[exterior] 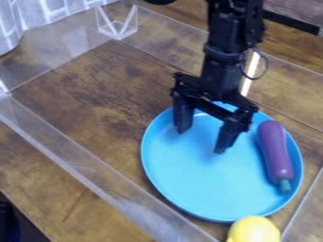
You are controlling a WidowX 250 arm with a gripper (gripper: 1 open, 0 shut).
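My black gripper (202, 127) hangs down over the upper middle of a blue plate (202, 175), its two fingers spread open with nothing visible between them. A purple eggplant-like toy (274, 151) lies on the right side of the plate, to the right of the gripper. A yellow round object (252, 231) sits at the bottom edge of the view, just beyond the plate's front.
Brown wooden table surface (89, 95) is clear to the left. Transparent plastic strips or walls run along the left and back, with a white wire-like piece (117, 21) at the back left.
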